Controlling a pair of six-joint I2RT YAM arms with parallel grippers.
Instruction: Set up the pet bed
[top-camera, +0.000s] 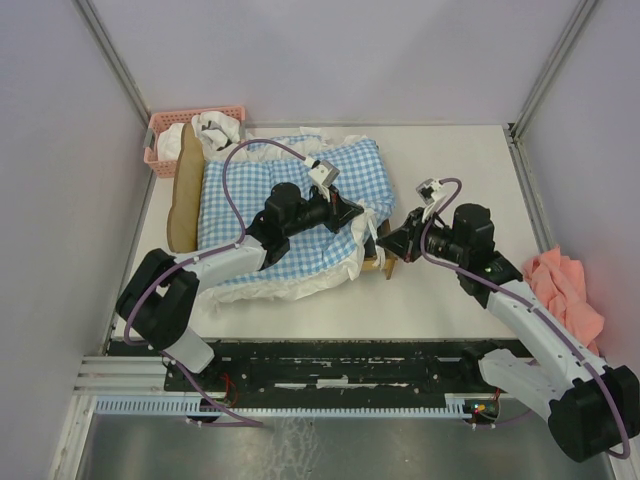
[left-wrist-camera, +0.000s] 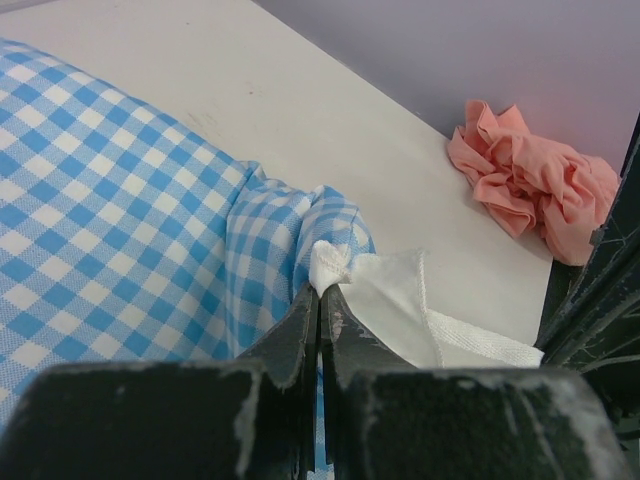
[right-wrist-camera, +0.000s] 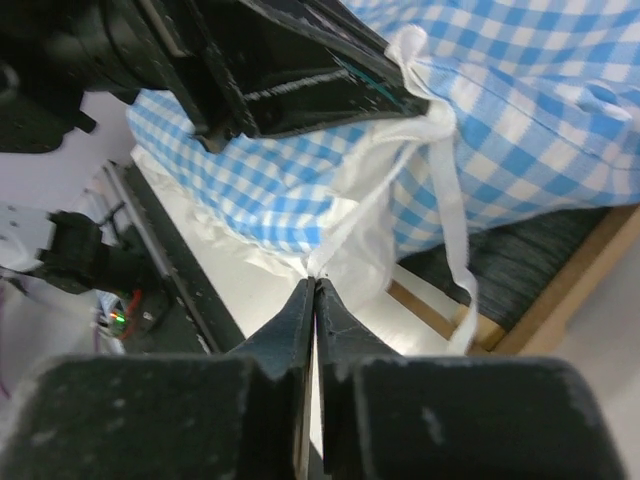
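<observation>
A blue-and-white checked cover (top-camera: 275, 185) with a white border drapes over a wooden frame (right-wrist-camera: 575, 285). White ties are bunched at its right corner. My left gripper (top-camera: 350, 210) is shut on this bunch of white ties (left-wrist-camera: 330, 262) beside the folded checked corner (left-wrist-camera: 330, 225). One tie (right-wrist-camera: 365, 205) stretches straight from the bunch to my right gripper, whose fingertips look closed together on its end. The other tie (right-wrist-camera: 452, 215) hangs loose over the frame's corner. In the top view, my right gripper (top-camera: 380, 242) is just right of the cover's corner.
A brown cushion-like piece (top-camera: 187, 190) leans along the cover's left side. Behind it stands a pink basket (top-camera: 152, 150) with white cloth (top-camera: 215, 130). Pink cloth (top-camera: 563, 295) lies at the right edge. The table (top-camera: 445, 150) is bare at the back right.
</observation>
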